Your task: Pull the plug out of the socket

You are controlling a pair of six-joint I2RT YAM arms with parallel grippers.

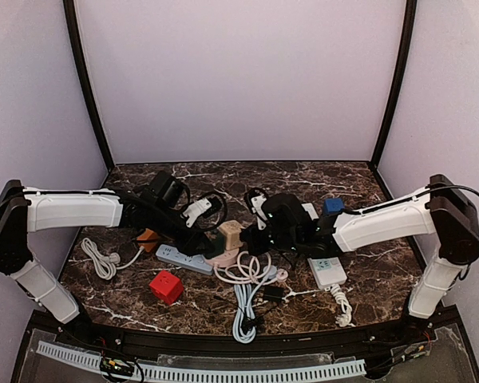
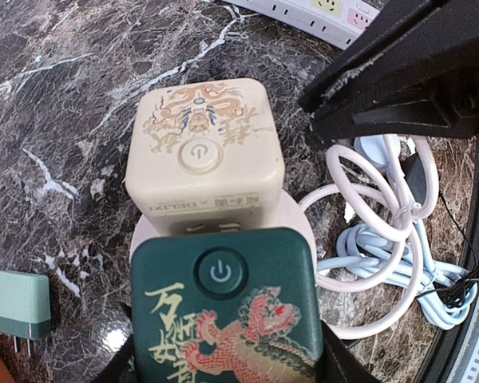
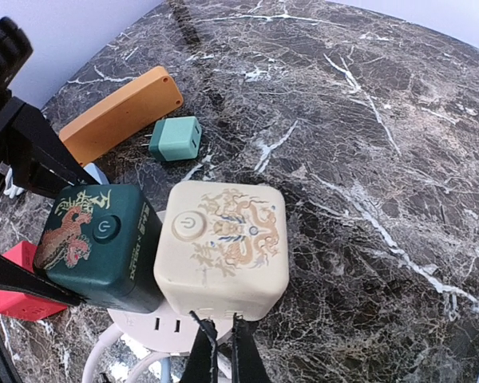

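A cream cube plug with a dragon print sits on the pale round socket base, close beside a dark green cube plug. In the left wrist view the left fingers come up around the green plug from both sides, and my left gripper is shut on it. My right gripper is shut in front of the cream plug, its tips together with nothing between them. From the left wrist view, the right fingertips stand clear of the cream plug's side. The green plug's underside is hidden.
White cable coils lie in front of the base. A red cube, a blue-white power strip and a white strip surround the spot. A small teal adapter lies near an orange block. Behind the plugs the marbled surface is bare.
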